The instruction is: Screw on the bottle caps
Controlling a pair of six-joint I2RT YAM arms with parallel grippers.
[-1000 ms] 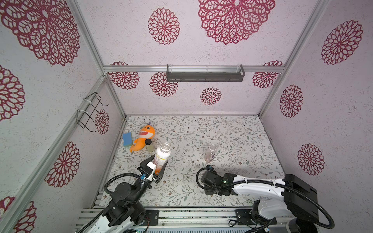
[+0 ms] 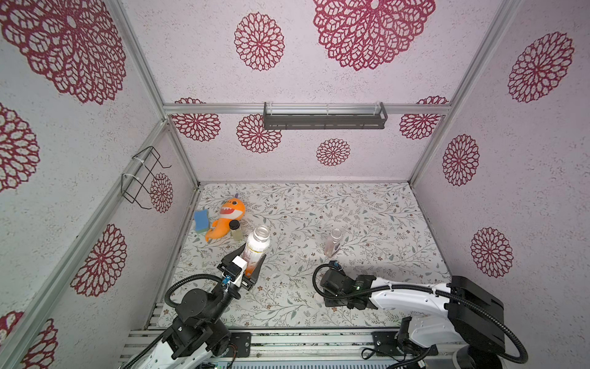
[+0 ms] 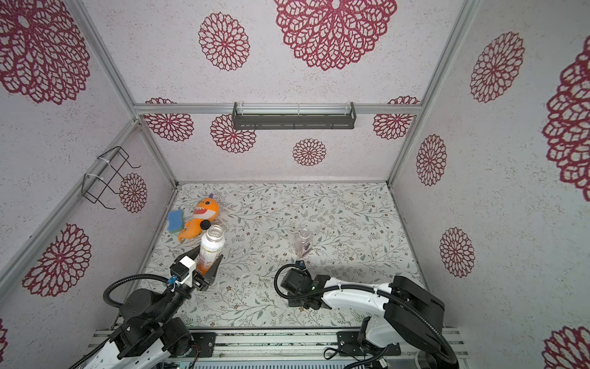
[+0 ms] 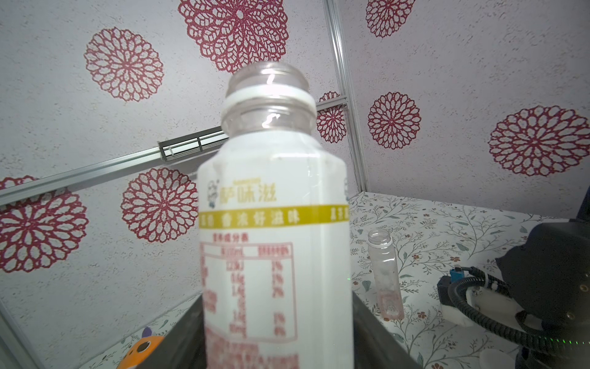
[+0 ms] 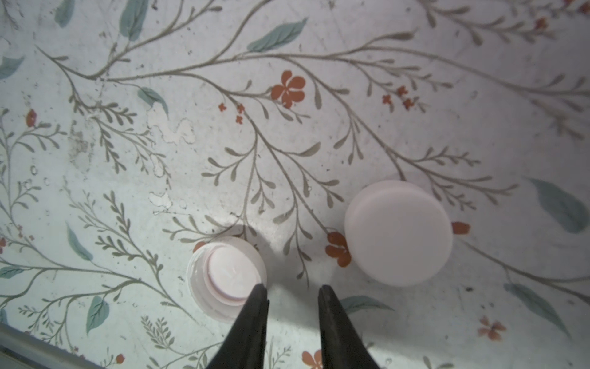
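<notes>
A white labelled bottle [image 2: 256, 243] with an uncapped clear neck rises between the fingers of my left gripper [image 2: 249, 261]. One finger stands on each side of its lower part; whether they press on it I cannot tell. On the table, a clear uncapped bottle [image 2: 333, 242] is upright near the middle. My right gripper is open over the tabletop, nothing between its fingers. In the right wrist view, a small white cap [image 5: 228, 278] lies hollow side up by the left fingertip. A larger white cap [image 5: 399, 233] lies to the right, flat top up.
Behind the white bottle are a dark-lidded jar [image 2: 236, 230], an orange shark toy [image 2: 228, 212] and a blue sponge [image 2: 201, 220]. The table's back and right areas are clear. A grey shelf [image 2: 325, 120] is fixed on the back wall.
The right arm has shifted slightly to the right. The left arm and both bottles look unmoved.
</notes>
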